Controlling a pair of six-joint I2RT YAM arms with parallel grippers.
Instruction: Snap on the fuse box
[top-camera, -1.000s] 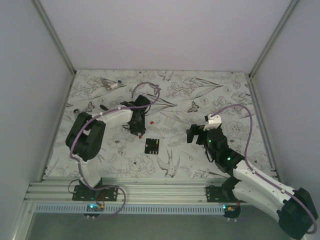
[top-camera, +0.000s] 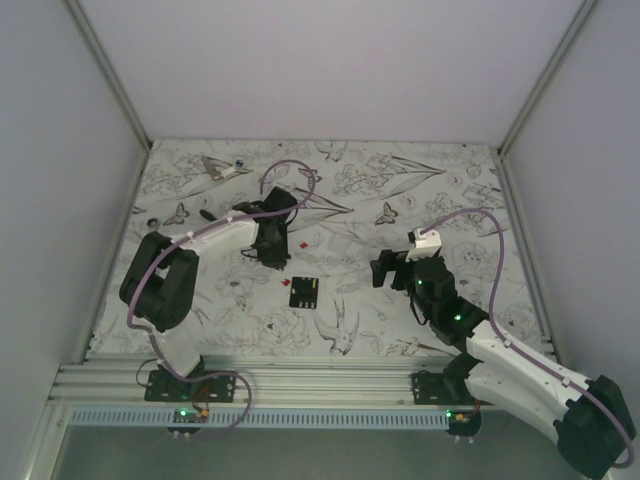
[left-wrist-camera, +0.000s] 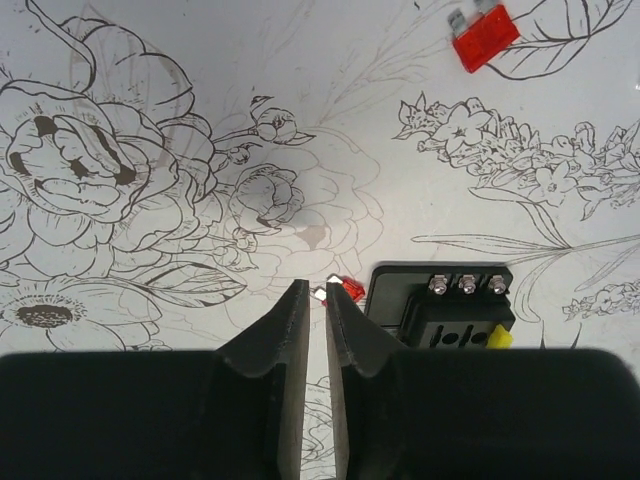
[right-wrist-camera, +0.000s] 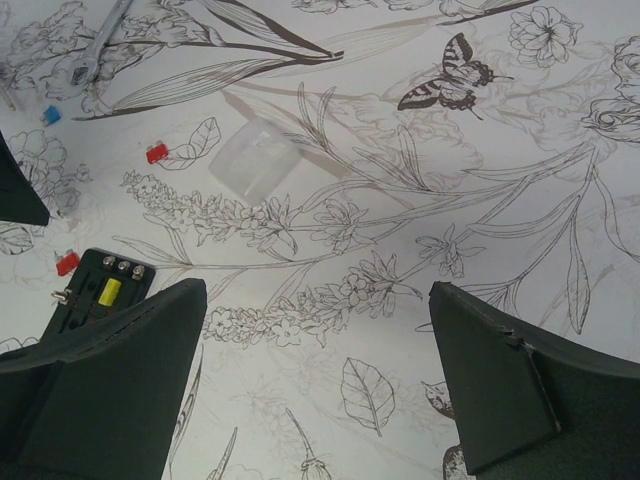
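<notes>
The black fuse box (top-camera: 304, 292) lies on the patterned table, with terminals and a yellow piece visible in the left wrist view (left-wrist-camera: 450, 285). A red fuse (left-wrist-camera: 484, 38) lies apart from it; a smaller red piece with metal (left-wrist-camera: 349, 290) lies just beside the box. My left gripper is over the table behind the box, fingertips close together near that small red piece; whether anything is between them is unclear. My right gripper is open at the right of the table, nothing between its fingers.
A translucent block (right-wrist-camera: 255, 160), a small blue piece (right-wrist-camera: 51, 115) and a wrench (right-wrist-camera: 88, 60) lie behind the box. The table between the box and the right gripper is clear.
My left arm has shifted slightly up and left in the top view, uncovering more of the red piece beside the box. The right arm is unchanged.
</notes>
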